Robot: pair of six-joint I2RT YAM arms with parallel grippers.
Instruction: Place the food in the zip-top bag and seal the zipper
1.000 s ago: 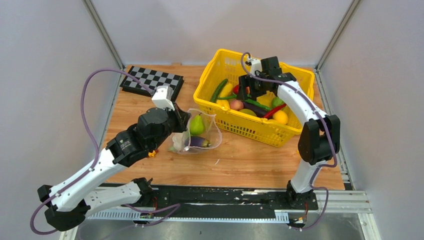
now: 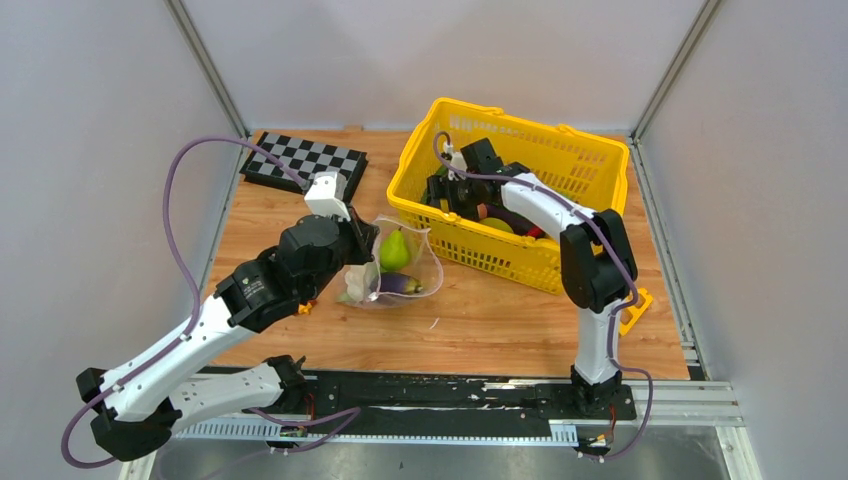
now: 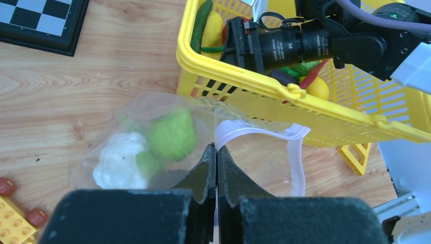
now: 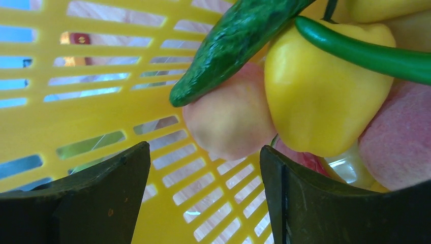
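Note:
The clear zip top bag (image 2: pixel 425 287) lies on the table, its mouth open to the right. Inside show a green pear (image 2: pixel 395 251), a dark eggplant (image 2: pixel 398 283) and a white cauliflower (image 3: pixel 118 160). My left gripper is shut on the bag's whitish rim, the fingertips together at its edge. Over the left end of the yellow basket (image 2: pixel 500 258), my right gripper is open, nothing between its fingers. Beyond its fingertips are a pinkish peach (image 4: pixel 228 114), a cucumber (image 4: pixel 239 43), a yellow pepper (image 4: pixel 328 96) and a green chili (image 4: pixel 366 50).
A chessboard (image 2: pixel 305 158) lies at the back left. Toy blocks (image 3: pixel 18 216) sit left of the bag. The basket wall (image 4: pixel 91 117) stands close by my right gripper's left finger. Bare table (image 2: pixel 480 330) is in front of the basket.
My right arm has swung left across the basket, and its gripper now covers the cucumber end in the top view. The left arm and bag have stayed nearly still.

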